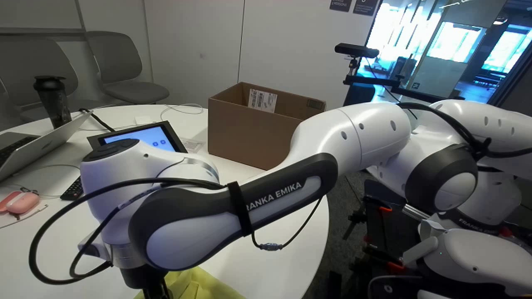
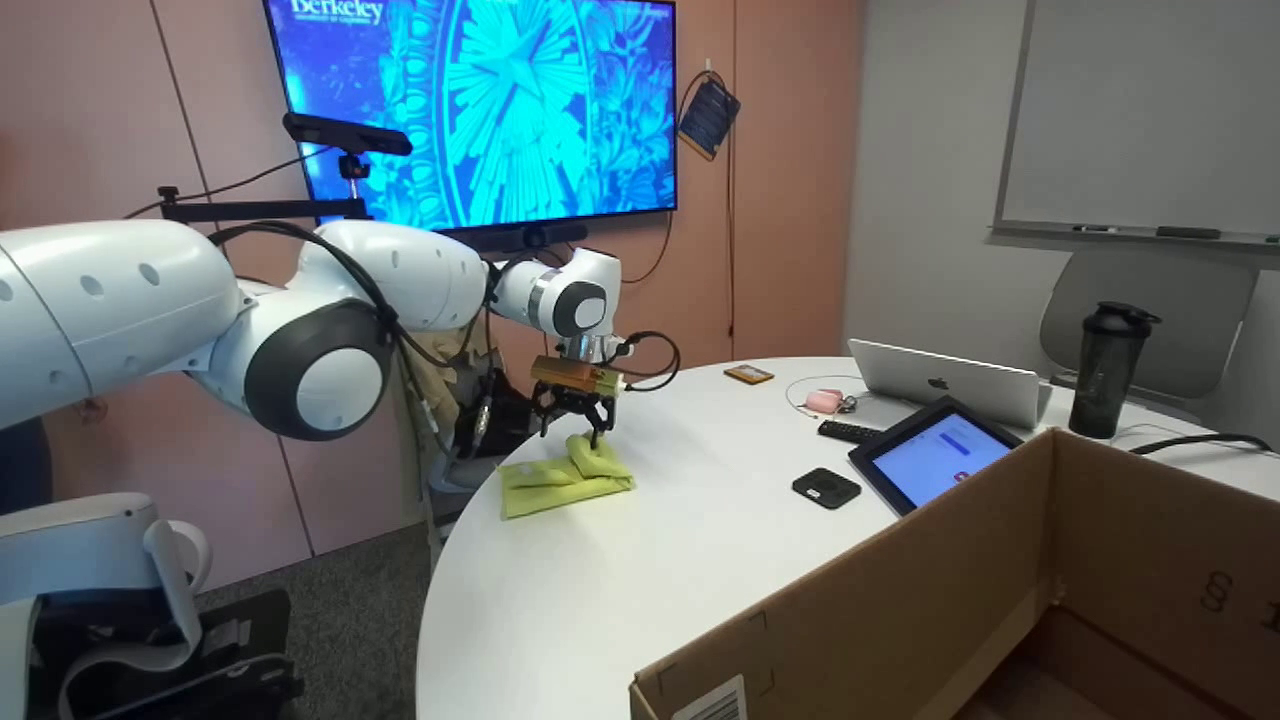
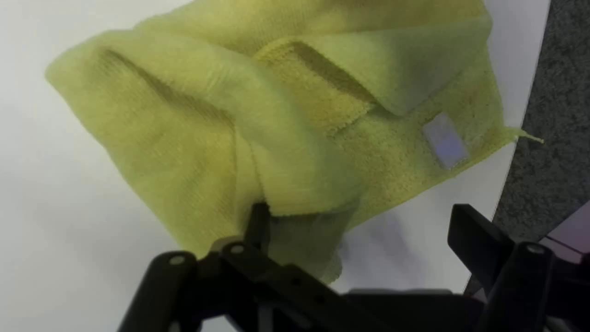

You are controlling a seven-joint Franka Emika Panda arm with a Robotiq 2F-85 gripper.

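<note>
A crumpled yellow-green cloth (image 3: 309, 127) lies on the white table near its edge, with folds and a small white label. In exterior view 2 the same cloth (image 2: 564, 480) rests flat with one raised fold at its back. My gripper is open, its fingers wide apart. One finger (image 3: 258, 227) presses against or tucks beside the cloth's raised fold; the other (image 3: 475, 243) stands clear, over the table's edge. Seen from exterior view 2, the gripper (image 2: 573, 430) is low above the cloth. Exterior view 1 cuts off the fingertips at the bottom.
An open cardboard box (image 2: 840, 600) stands on the table, with a tablet (image 2: 948, 446), a black puck-like device (image 2: 825, 487), a remote (image 2: 848, 431), a laptop (image 2: 948, 382) and a dark bottle (image 2: 1106, 366) around it. The table between cloth and box is clear except for the black puck-like device and the tablet.
</note>
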